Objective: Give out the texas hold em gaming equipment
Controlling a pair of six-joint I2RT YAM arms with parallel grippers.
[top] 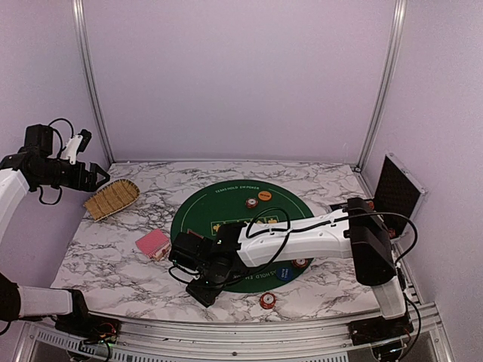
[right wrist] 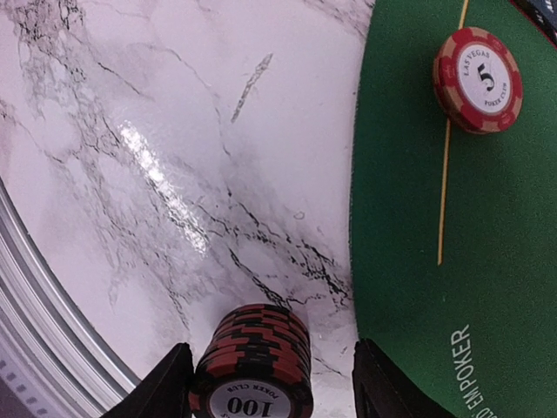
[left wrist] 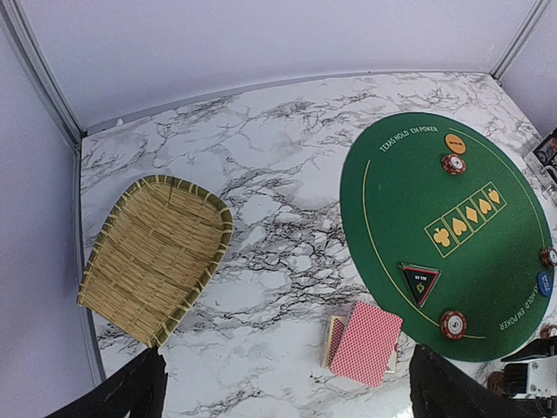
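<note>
In the right wrist view a stack of red-black chips (right wrist: 251, 348), its top marked 100, stands upright on the marble between the fingers of my right gripper. The left finger (right wrist: 174, 383) is close against the stack, while a gap shows before the right one, so the fingers are part open. My left gripper stands open and empty, high at the left side. Beside the green poker mat (left wrist: 383, 200) lies a pink-backed card deck (left wrist: 367, 344). A red chip stack marked 5 (right wrist: 479, 80) sits on the mat.
A woven basket (top: 113, 199) lies at the left. Another chip stack (top: 267, 300) stands near the front edge. An open dark case (top: 396, 196) is at the right. An orange button (top: 264, 195), a blue button (top: 284, 274) and a black triangular marker (left wrist: 420, 282) rest on the mat.
</note>
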